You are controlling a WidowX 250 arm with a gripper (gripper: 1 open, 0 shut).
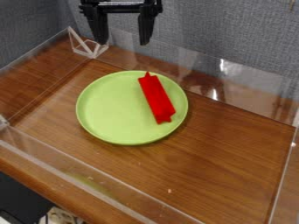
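A red elongated block (156, 98) lies on the right half of a round green plate (111, 112) on the wooden table. My gripper (122, 33) hangs at the top of the view, above and behind the plate, clear of the block. Its two dark fingers stand apart, with nothing visible between them.
Transparent walls edge the table at the back, left and right. A white wire-like corner piece (87, 45) stands at the back left. The wood (222, 166) to the right of and in front of the plate is clear.
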